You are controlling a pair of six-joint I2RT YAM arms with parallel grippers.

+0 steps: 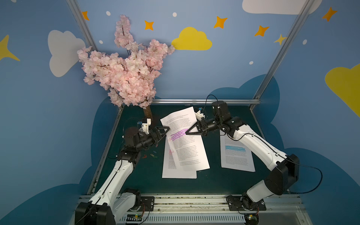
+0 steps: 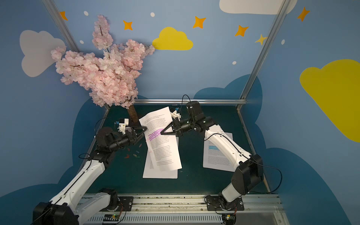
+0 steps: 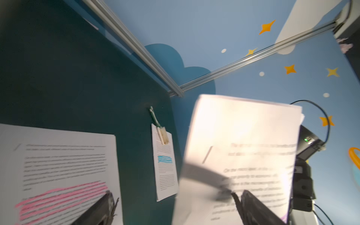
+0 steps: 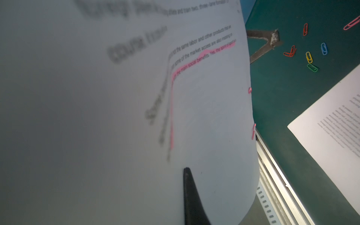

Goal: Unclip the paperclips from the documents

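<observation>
My right gripper [image 1: 186, 133] is shut on the document with purple highlighting [image 1: 189, 151], which hangs raised and curved above the table. Two pink paperclips sit along its edge in the right wrist view, the upper clip [image 4: 249, 90] and the lower clip [image 4: 253, 131]. Close to that edge, my left gripper stands open, its fingers apart and nothing seen held. Beneath the raised sheets lies a pink-highlighted document [image 1: 179, 174], partly covered. A blue-highlighted document [image 1: 236, 159] rests on the right.
Several loose paperclips, among them a blue clip [image 4: 324, 48] and a green clip [image 4: 312, 67], lie on the dark table left of the documents. A brush [image 3: 162, 132] lies on the blue-highlighted document. The blossom tree [image 1: 127, 75] stands at the back left.
</observation>
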